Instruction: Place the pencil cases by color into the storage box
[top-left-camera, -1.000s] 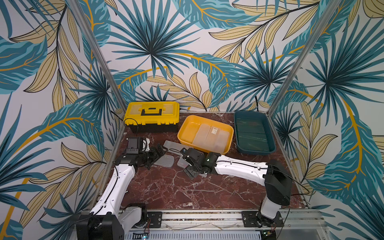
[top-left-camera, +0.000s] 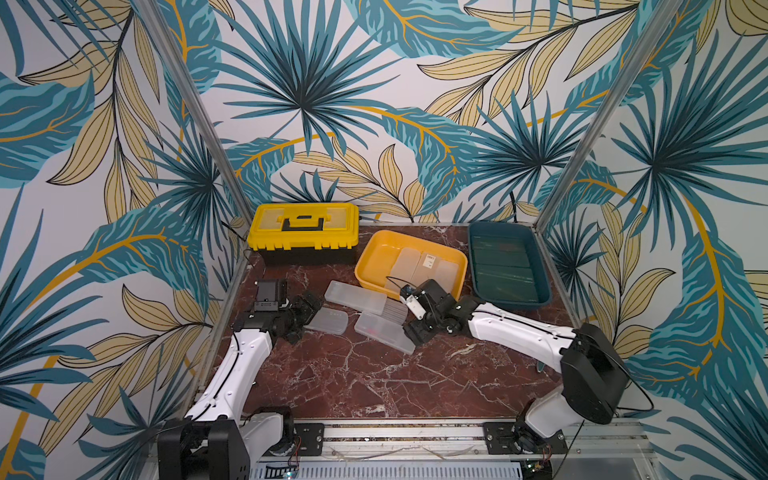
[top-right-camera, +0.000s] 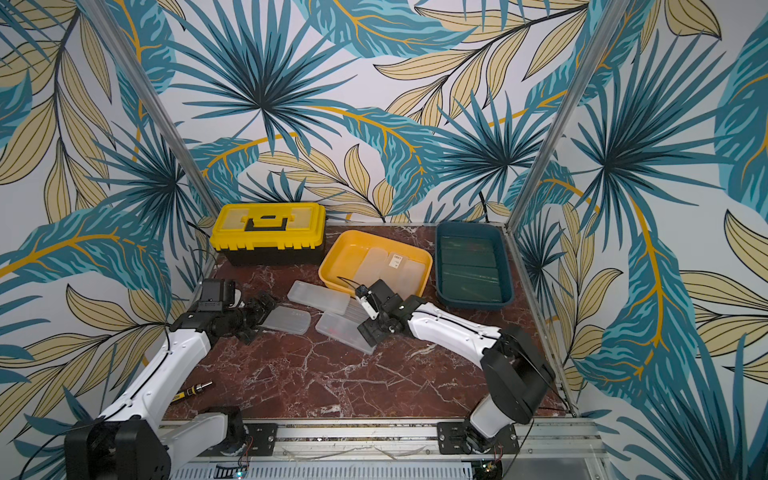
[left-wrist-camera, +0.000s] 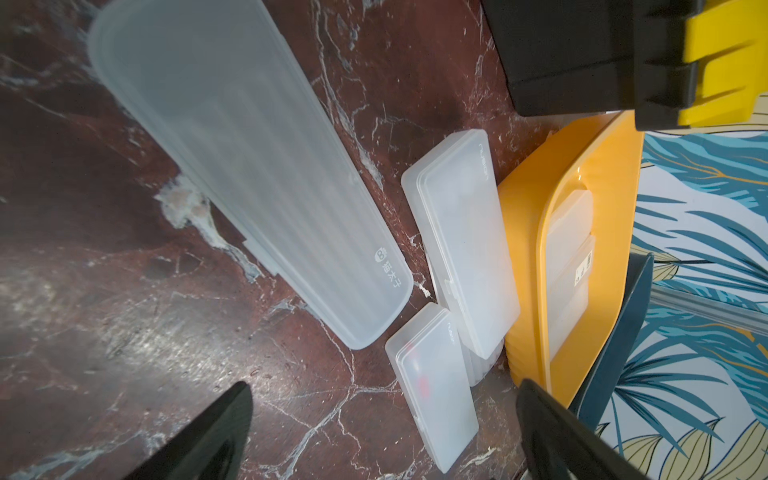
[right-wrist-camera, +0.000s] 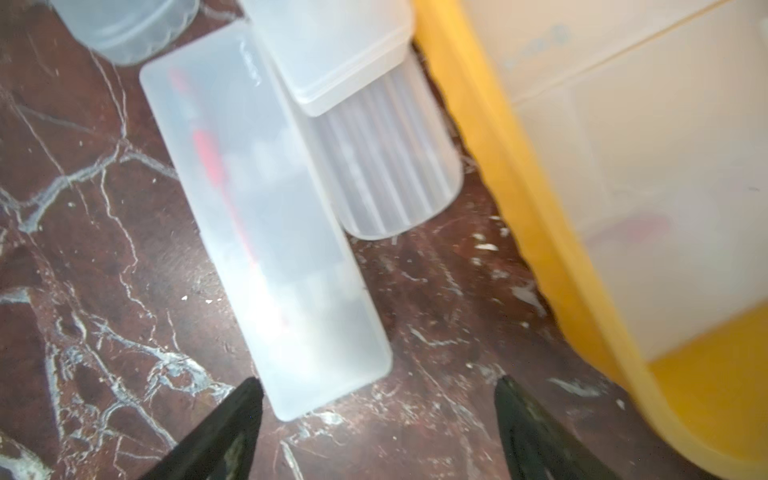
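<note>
Translucent pencil cases lie on the marble table: a long ribbed one (left-wrist-camera: 256, 184) under my left gripper, another (top-left-camera: 354, 296) at the orange tray's front, a ribbed one (right-wrist-camera: 384, 160) partly beneath it, and one with red contents (right-wrist-camera: 264, 248) beside those. My left gripper is open above the table, nothing between its fingers. My right gripper is open over the near end of the red-content case. The orange tray (top-left-camera: 369, 256) holds translucent cases. A teal tray (top-left-camera: 541, 272) at the right looks to contain dark green cases.
A black toolbox with yellow lid (top-left-camera: 302, 232) stands at the back left. Bare table (top-left-camera: 408, 384) stretches along the front. A small yellow-black tool (top-right-camera: 193, 389) lies at the front left.
My right gripper has moved right and toward the back, uncovering more of the cases in front of the orange tray. My left arm has shifted only slightly.
</note>
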